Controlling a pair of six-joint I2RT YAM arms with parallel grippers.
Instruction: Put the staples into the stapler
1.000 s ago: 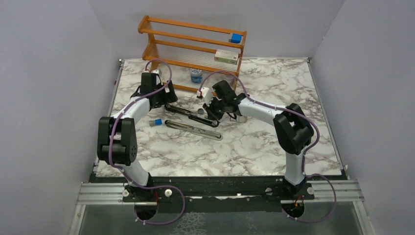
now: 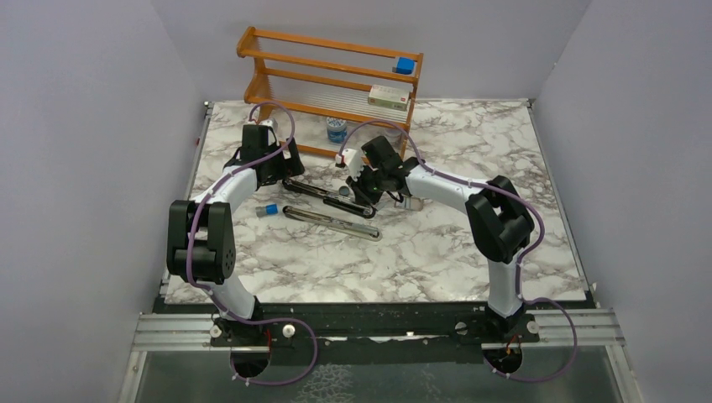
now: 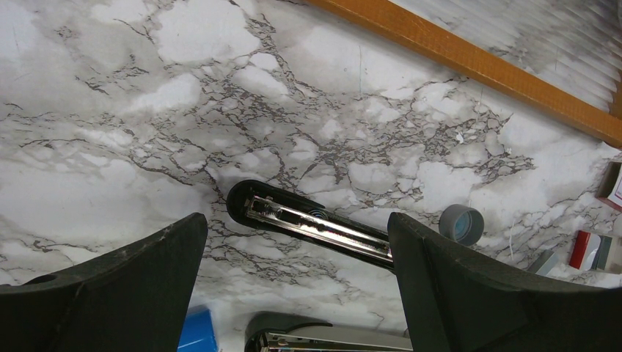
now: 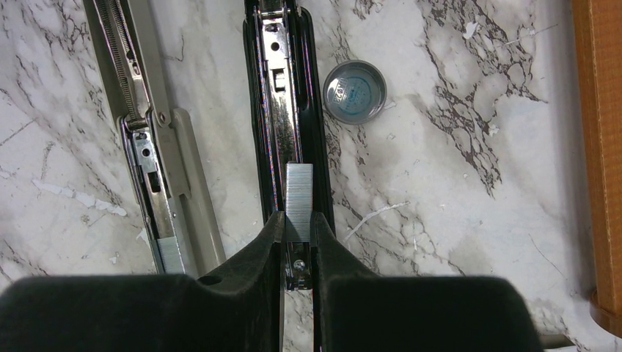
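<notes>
A black stapler [image 4: 281,125] lies folded wide open on the marble table, its metal staple channel facing up. My right gripper is shut on a silver strip of staples [image 4: 299,192], held in line with the channel and over its end. Whether the strip touches the channel I cannot tell. Beside it lies a second, grey-beige stapler [image 4: 192,191], also opened out, with a staple strip [image 4: 170,254] in its channel. My left gripper stands open above one end of the black stapler [image 3: 312,226], with nothing between its fingers.
A small round container [image 4: 355,92] sits close beside the black stapler. Behind stands a wooden rack [image 2: 336,63] holding a box [image 2: 388,96]. A blue-and-grey block [image 2: 267,210] lies left of the staplers. The front of the table is clear.
My right arm has shifted very slightly, while its gripper stays over the black stapler. The left arm and both staplers look unmoved.
</notes>
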